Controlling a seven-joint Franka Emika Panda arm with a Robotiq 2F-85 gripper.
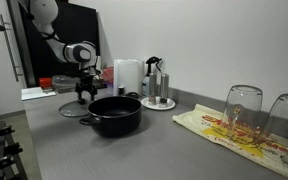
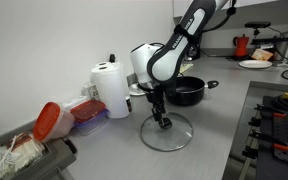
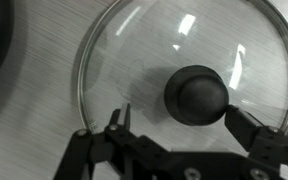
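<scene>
A round glass lid (image 2: pixel 166 145) with a clear pane and a black knob (image 3: pixel 196 95) lies flat on the table. Around the knob, my gripper stands open; its right finger (image 3: pixel 241 125) is close beside the knob, and whether they touch I cannot tell. A wider gap separates the left finger (image 3: pixel 118 125) from it. In exterior view 1, the black pot (image 1: pixel 115 116) sits uncovered just right of the lid. Part of that pot also shows at the wrist view's upper left.
A paper towel roll (image 1: pixel 128 76) and a plate with bottles (image 1: pixel 157 103) stand behind the pot. Two upturned glasses (image 1: pixel 243 108) rest on a yellow-patterned cloth (image 1: pixel 206 120) at the right. The table (image 1: pixel 164 155) is bare in front.
</scene>
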